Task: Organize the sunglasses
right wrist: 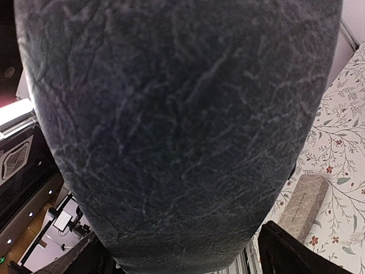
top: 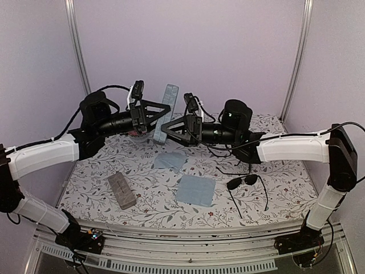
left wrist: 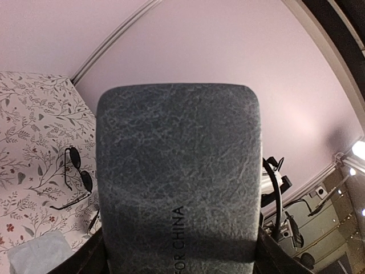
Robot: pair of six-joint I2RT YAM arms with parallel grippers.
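A blue-grey glasses case [top: 166, 114] is held up above the table between my two arms. My left gripper [top: 162, 112] is shut on it from the left side; in the left wrist view the case [left wrist: 179, 165] fills the middle, with printed letters near its lower edge. From the right, my right gripper [top: 175, 130] has its part-open fingers around the case's lower end. The case [right wrist: 182, 131] covers most of the right wrist view, so contact there is hard to tell. Dark sunglasses [top: 242, 181] lie unfolded on the table at right, and another pair partly shows behind them.
A grey-brown case [top: 122, 190] lies at the left front. Light blue cloths [top: 196, 190] lie flat at the front middle and behind it [top: 170, 160]. A reddish item behind the left gripper is mostly hidden. The front right of the table has the dark sunglasses on it.
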